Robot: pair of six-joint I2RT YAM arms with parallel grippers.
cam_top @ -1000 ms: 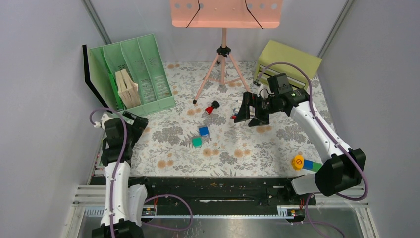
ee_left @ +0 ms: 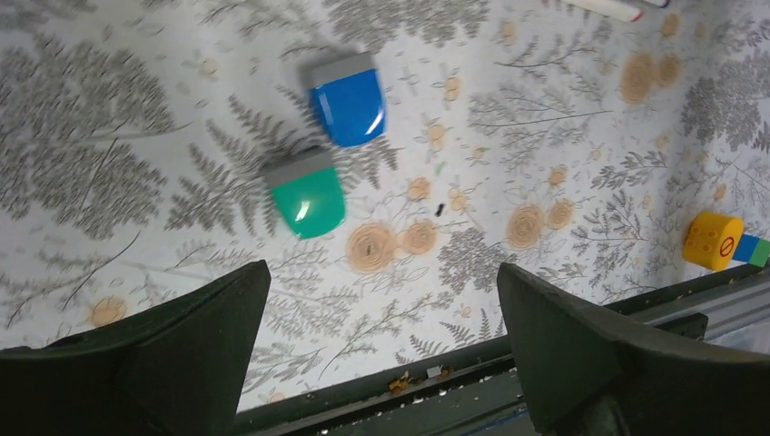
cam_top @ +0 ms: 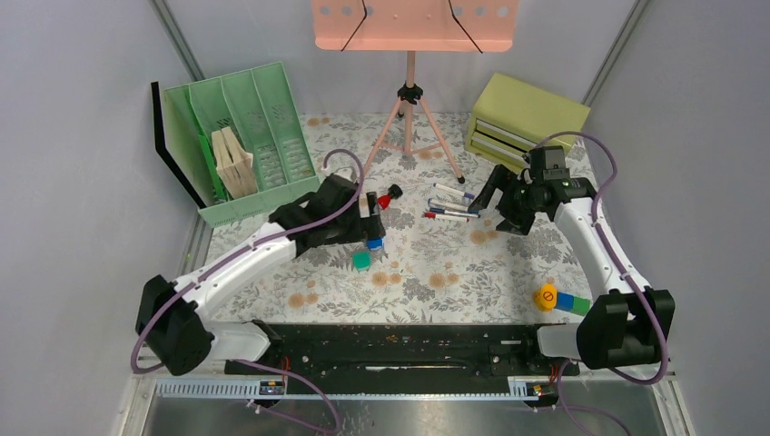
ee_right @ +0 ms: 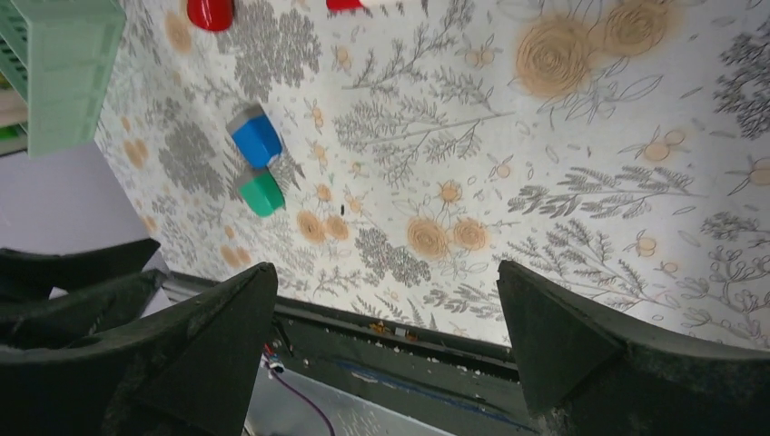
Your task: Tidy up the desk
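Note:
My left gripper (cam_top: 373, 218) is open over the desk, partly covering a blue block (cam_top: 375, 244) in the top view; nothing is between its fingers. A green block (cam_top: 361, 261) lies close beside the blue one. In the left wrist view the blue block (ee_left: 349, 104) and green block (ee_left: 309, 201) lie ahead of the fingers. My right gripper (cam_top: 495, 210) is open and empty, just right of several markers (cam_top: 451, 207). Behind the left gripper lies a red object with a black end (cam_top: 389, 196). A yellow, blue and green piece (cam_top: 565, 301) lies at the front right.
A green compartment organizer (cam_top: 263, 191) holding tan items (cam_top: 233, 163) stands at the back left. The yellow-green drawer box (cam_top: 536, 104) is at the back right. A pink tripod stand (cam_top: 408, 127) rises at the back. The front middle of the desk is clear.
From beside the organizer, my left arm has swung right, over the blue block. My right gripper has shifted right, uncovering the markers. The objects have stayed in place.

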